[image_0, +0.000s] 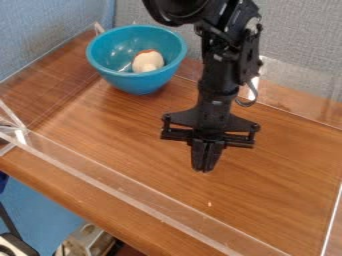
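Note:
My black gripper (206, 155) hangs over the middle of the wooden table (160, 205), shut, with nothing seen between its fingers, which point down. A teal bowl (115, 72) sits at the back left, holding a pale round object (148, 61) with some reddish colour on top.
The table is mostly clear around and in front of the gripper. Grey padded walls (303, 60) stand behind it. The table's near left edge drops to a blue surface (54, 210) with some metal hardware.

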